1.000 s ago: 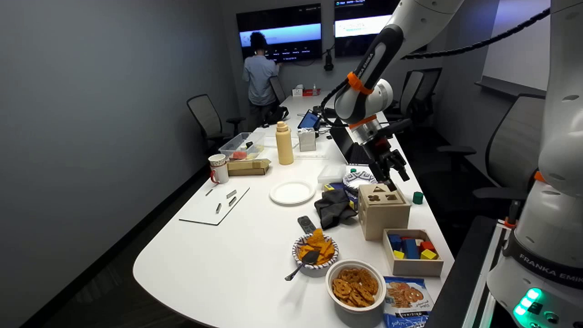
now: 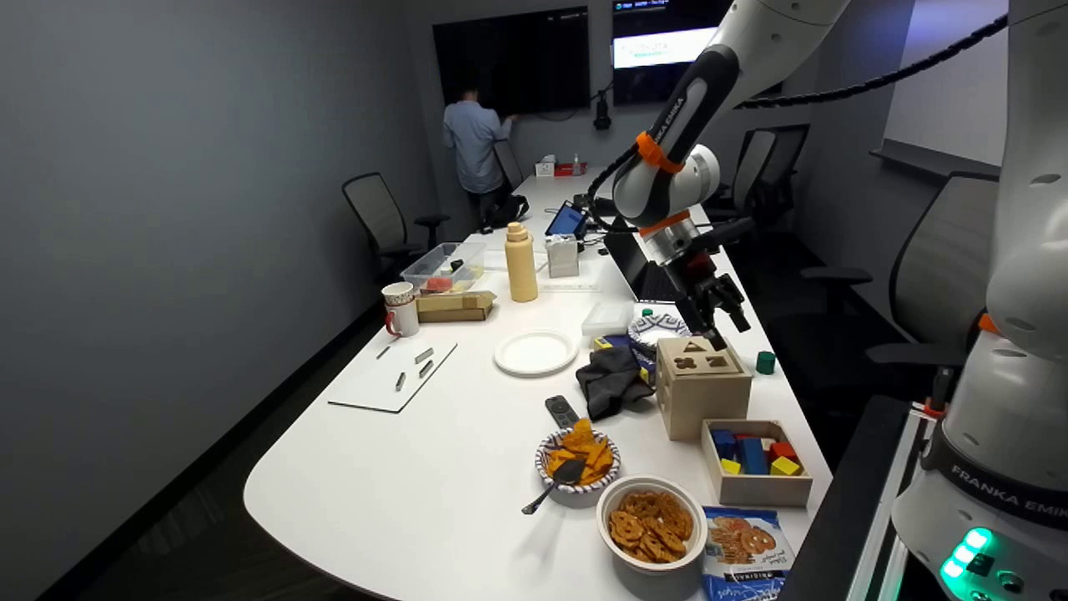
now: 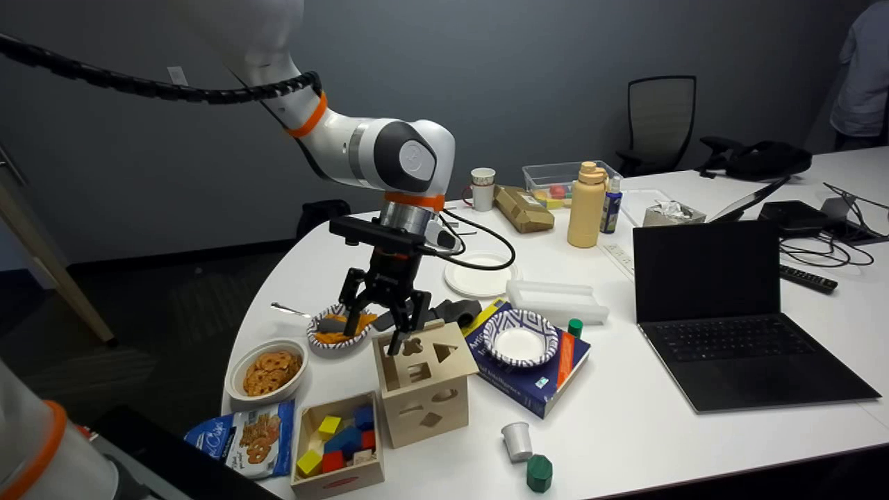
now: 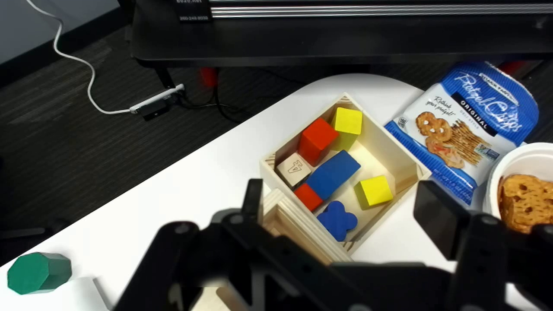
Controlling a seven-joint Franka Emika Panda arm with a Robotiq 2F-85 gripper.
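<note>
My gripper [image 3: 401, 323] is open above the wooden shape-sorter box [image 3: 427, 412], with nothing between its fingers. Cut-out holes show in the sorter's top and side. Beside it stands a shallow wooden tray [image 4: 384, 140] of coloured blocks. In that tray the wrist view shows two red blocks [image 4: 317, 140], two yellow ones, one of them a yellow cube [image 4: 374, 191], a blue block [image 4: 333, 173], a blue flower-shaped piece [image 4: 337, 220] and a wooden cube [image 4: 293, 169] with a 4 on its face. Apart from these, a green octagonal block [image 3: 539, 472] lies on the bare table near a small white cup [image 3: 517, 441].
Near the tray are a blue pretzel bag [image 2: 748, 554], a bowl of pretzels [image 2: 652, 522] and a bowl of chips [image 2: 578, 457] with a spoon. A patterned bowl [image 3: 521, 337] rests on a blue book [image 3: 533, 392]. The table's left front [image 2: 400, 501] is clear.
The arm and the tabletop objects look unmoved. In the background, the left wall screen has gone dark and the person there has shifted posture.
</note>
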